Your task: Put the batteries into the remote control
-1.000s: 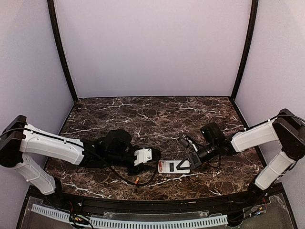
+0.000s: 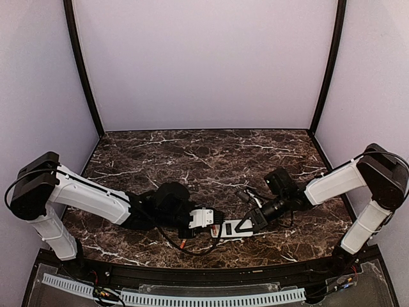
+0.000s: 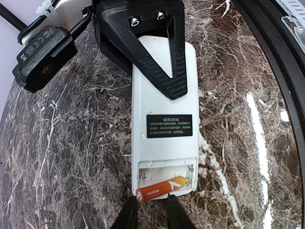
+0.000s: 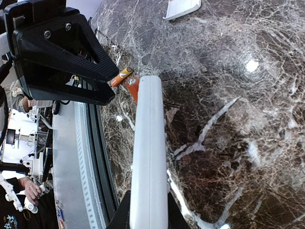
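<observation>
The white remote (image 3: 164,105) is held by my right gripper (image 2: 249,217), which is shut on it, back side up with a label. Its battery compartment (image 3: 164,171) is open at the end; an orange battery (image 3: 157,190) lies slanted across it, near the outer edge. My left gripper is at that end, its fingertips just below the battery at the bottom of the left wrist view; whether it grips anything I cannot tell. A second battery (image 4: 120,77) lies on the table beyond the remote.
A white cover (image 4: 182,8) lies on the marble table (image 2: 204,153). The table's front rail (image 2: 128,268) runs close by. The back of the table is clear.
My left gripper has moved right and slightly down toward the remote's compartment end. The right gripper and remote have shifted slightly.
</observation>
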